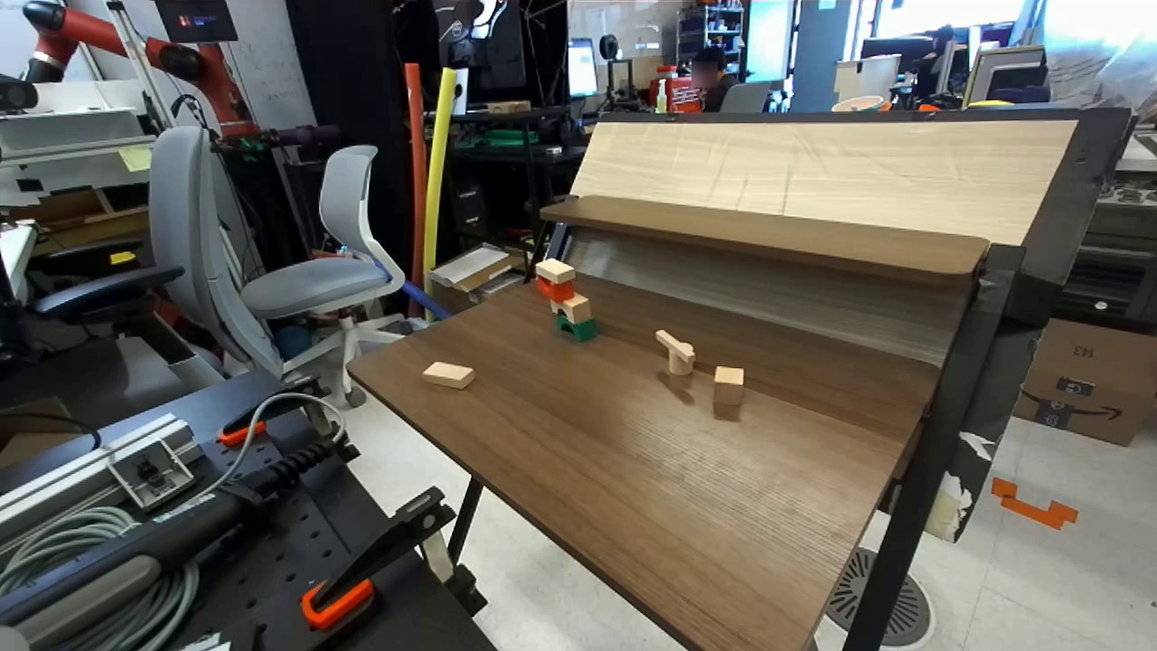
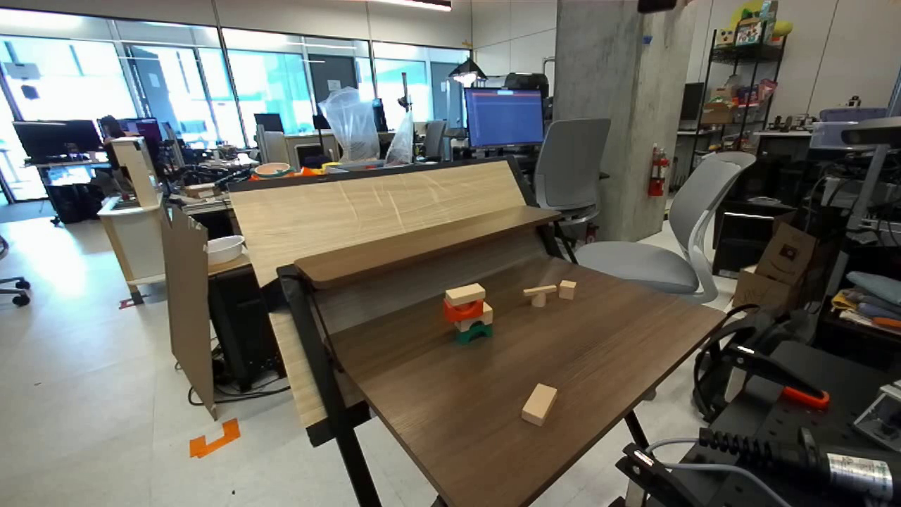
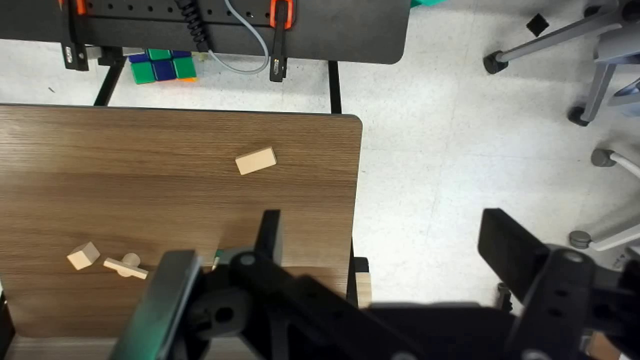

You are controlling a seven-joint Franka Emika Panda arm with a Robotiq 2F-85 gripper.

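Note:
My gripper hangs open over the right end of the desk in the wrist view, its fingers wide apart with only floor and desk edge between them; exterior view 2 has just the tip of it, at the top edge. A stack of blocks stands on the desk: a green arch [image 2: 474,333] at the bottom, a natural wood piece [image 2: 481,317], a red-orange arch [image 2: 464,310], and a wooden block [image 2: 465,293] on top. In the wrist view my gripper hides most of this stack. Alone on the desk lies a flat wooden block [image 3: 256,161]. A thin plank [image 1: 674,345] rests on a short cylinder [image 1: 680,364], beside a wooden cube [image 1: 729,385].
A raised shelf [image 1: 759,231] runs along the back of the brown desk [image 1: 694,488]. The desk's front middle is bare. A black bench [image 3: 342,30] with clamps and a cable stands across a gap from the desk. Chairs stand off its end.

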